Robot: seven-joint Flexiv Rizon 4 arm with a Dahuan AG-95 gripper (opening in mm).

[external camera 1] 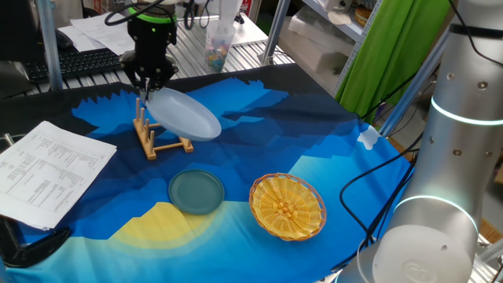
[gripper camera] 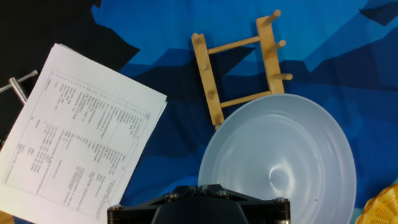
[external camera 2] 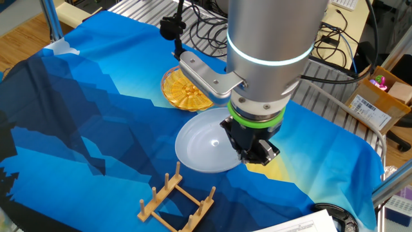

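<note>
A pale blue-white plate (external camera 1: 187,116) hangs tilted in the air, its rim held by my gripper (external camera 1: 147,90). Seen from exterior view 2, the shut gripper (external camera 2: 244,158) grips the edge of the plate (external camera 2: 205,142). The wrist view has the plate (gripper camera: 283,158) reaching out from beside the black gripper body, whose fingertips are hidden there. Close by stands a wooden rack (external camera 1: 149,140) with upright pegs, partly behind the plate in exterior view 1. In the wrist view the rack (gripper camera: 272,59) appears just beyond the plate's edge.
A dark green plate (external camera 1: 196,192) lies flat on the cloth, with a round wicker basket (external camera 1: 287,207) to its right. Printed papers (external camera 1: 51,173) cover the left side, beside a black clamp (external camera 1: 31,250). Open cloth lies right of the rack.
</note>
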